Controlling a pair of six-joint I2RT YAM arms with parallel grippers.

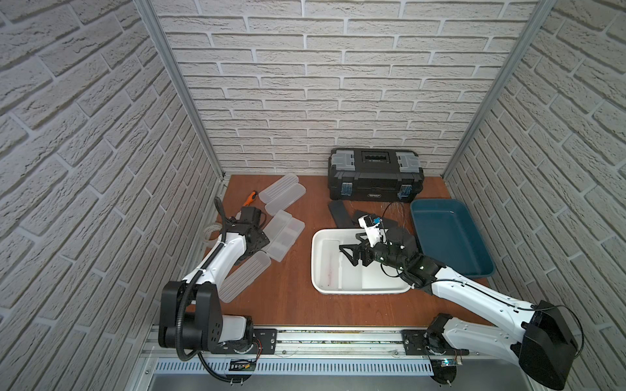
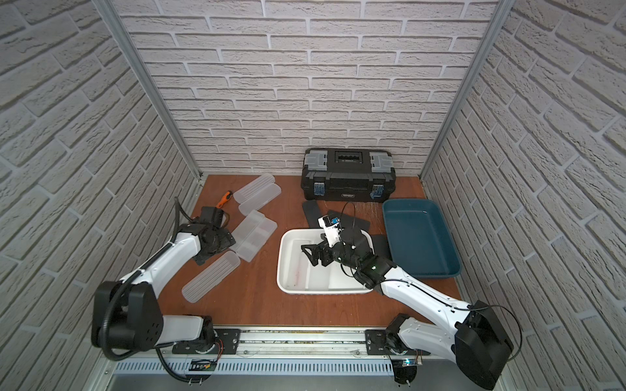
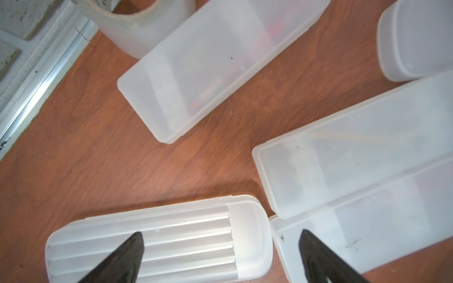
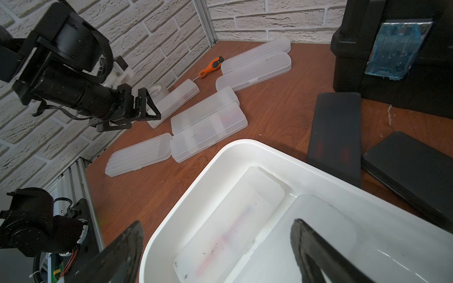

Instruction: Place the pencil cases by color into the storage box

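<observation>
Translucent pencil cases lie on the left: a ribbed one [image 3: 155, 240], a pair [image 3: 354, 151] and another [image 3: 221, 56], with two more [image 4: 254, 70] farther back. My left gripper hovers open over them, holding nothing. The white box [image 1: 316, 260] in the middle holds translucent cases [image 4: 231, 221]. Black cases [image 4: 335, 132] lie behind it. My right gripper hangs over the white box, apart-fingered, nothing seen between its fingers.
A black toolbox [image 1: 375, 176] stands at the back and an empty teal tray [image 1: 451, 238] at the right. An orange-handled tool [image 4: 210, 67] and a tape roll lie among the left cases. Bare wood shows at the front left-centre.
</observation>
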